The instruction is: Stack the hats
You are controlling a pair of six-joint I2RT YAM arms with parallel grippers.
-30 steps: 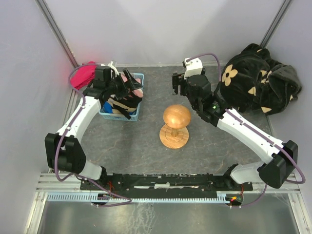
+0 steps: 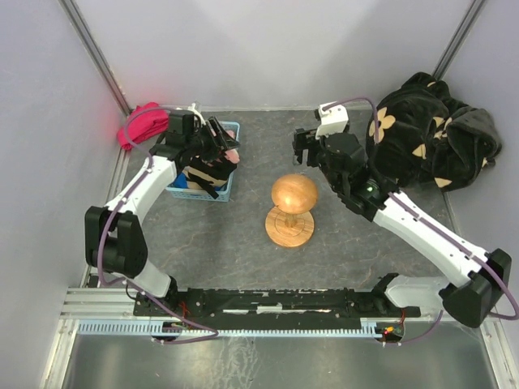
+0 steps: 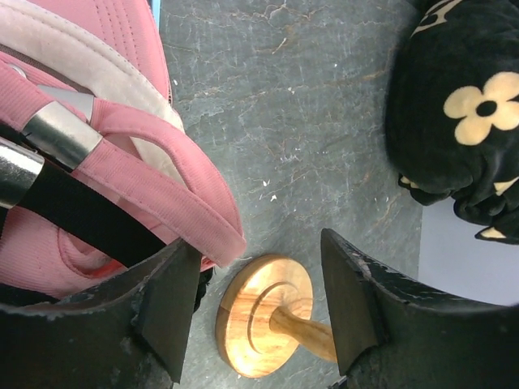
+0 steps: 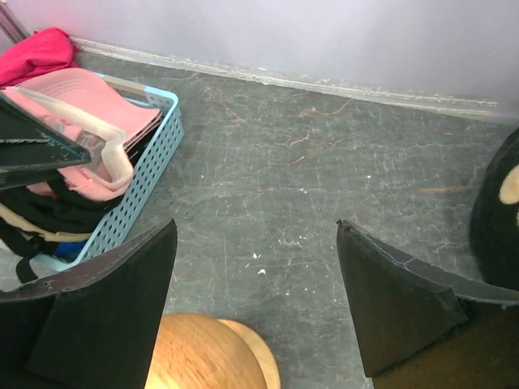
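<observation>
A blue basket (image 4: 142,203) at left holds stacked caps, a pink one (image 4: 89,97) on top over black, cream and blue ones. My left gripper (image 2: 219,134) is over the basket, fingers apart; in the left wrist view a pink strap (image 3: 195,211) lies at its left finger, and I cannot tell whether it touches. The wooden hat stand (image 2: 294,194) stands in the middle, with no hat on it. My right gripper (image 2: 306,144) hangs behind the stand, fingers apart with nothing between them.
A red cloth (image 2: 146,121) lies left of the basket. A black flowered fabric heap (image 2: 405,130) fills the back right. Floor is clear between basket and stand, and at the front left.
The right arm has shifted rightward from where it was. The left arm has moved slightly, its gripper staying over the basket.
</observation>
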